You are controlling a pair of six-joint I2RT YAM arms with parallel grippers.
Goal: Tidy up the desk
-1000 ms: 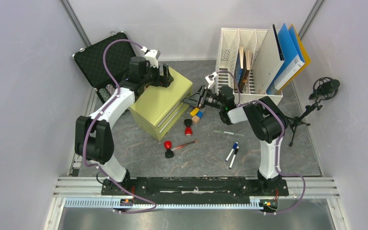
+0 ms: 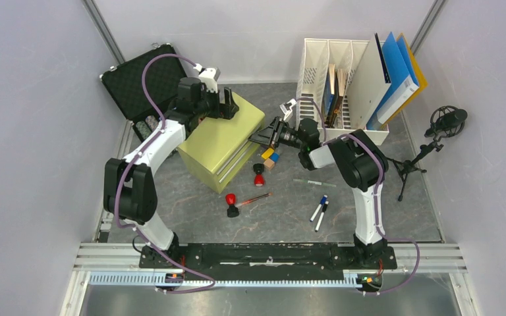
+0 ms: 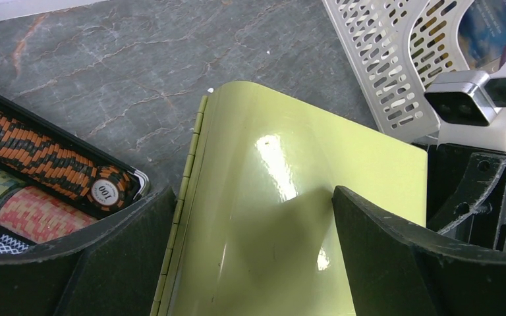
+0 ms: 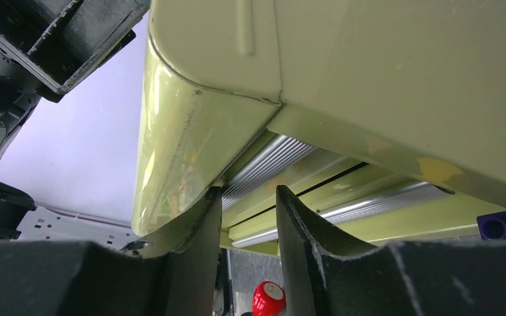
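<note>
A pale green drawer cabinet [image 2: 207, 148] stands left of centre. My left gripper [image 2: 227, 105] is over its far end; in the left wrist view its fingers straddle the cabinet top [image 3: 257, 217], part open. My right gripper [image 2: 260, 138] is at the drawer front. In the right wrist view its fingers [image 4: 309, 263] are a little apart beside a silver handle strip [image 4: 263, 168]; whether they touch it I cannot tell. Two stamps [image 2: 258, 174], small blocks [image 2: 269, 164] and pens [image 2: 317, 210] lie on the grey desk.
A white file organizer [image 2: 309, 59] with folders stands at the back right, a microphone on a stand [image 2: 448, 122] at the right. An open black case [image 2: 135, 79] lies at the back left. The front middle of the desk is fairly clear.
My right gripper and arm have shifted very slightly toward the cabinet's front and toward the far side in the top view. The left arm looks the same.
</note>
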